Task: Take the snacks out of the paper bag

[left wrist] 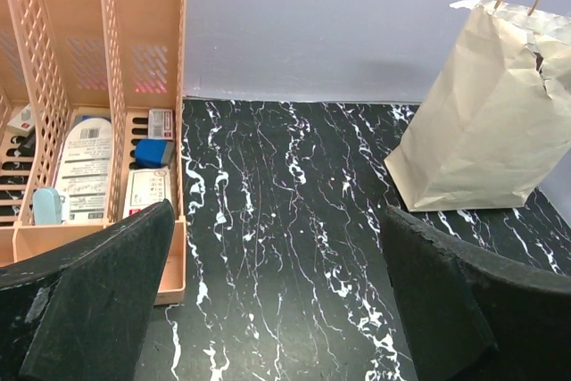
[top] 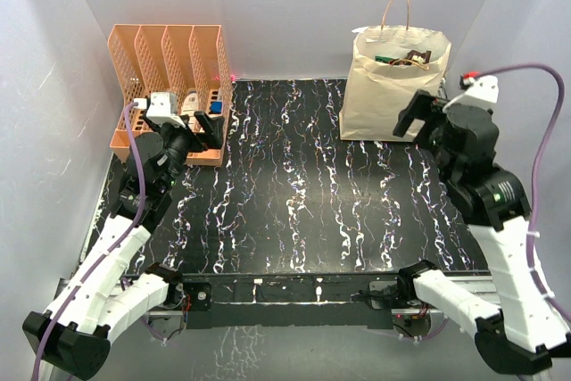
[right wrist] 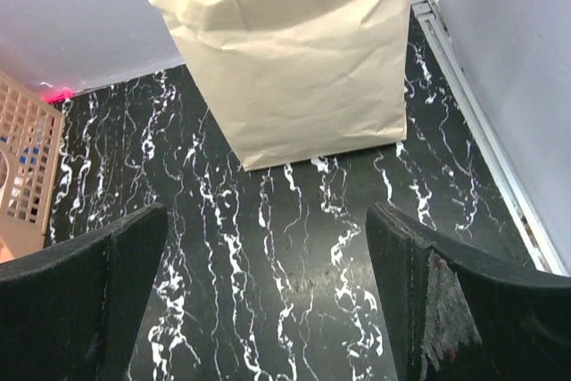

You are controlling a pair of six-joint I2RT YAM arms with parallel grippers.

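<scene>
A tall paper bag (top: 384,104) with twisted handles stands upright at the back right of the dark table. Inside its open top some snacks (top: 412,57) show, green and dark brown; the rest are hidden by the bag's walls. In front of the bag hangs my right gripper (top: 416,119), open and empty; the right wrist view has the bag's face (right wrist: 303,69) ahead, beyond the fingers. Over the front of the orange rack on the left is my left gripper (top: 211,129), also open with nothing between its fingers.
The orange divided rack (top: 219,51) at the back left holds several small items, among them a blue box (left wrist: 153,153). Between rack and bag the marbled tabletop (top: 285,176) is bare. Grey walls close the back and sides.
</scene>
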